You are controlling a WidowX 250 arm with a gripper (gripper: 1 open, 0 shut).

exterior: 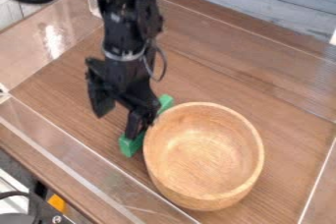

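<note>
My black gripper (pixel 118 110) reaches down over a green bar (pixel 130 143) that lies on the wooden table left of a wooden bowl (pixel 203 154). The gripper is open, with its lower fingertip low over the middle of the bar, which is partly hidden by it. I cannot tell whether they touch.
The tabletop (pixel 256 76) is bare behind and right of the bowl. A clear ledge runs along the near left edge, with a small orange object (pixel 57 202) below it. A pale plank wall stands at the back.
</note>
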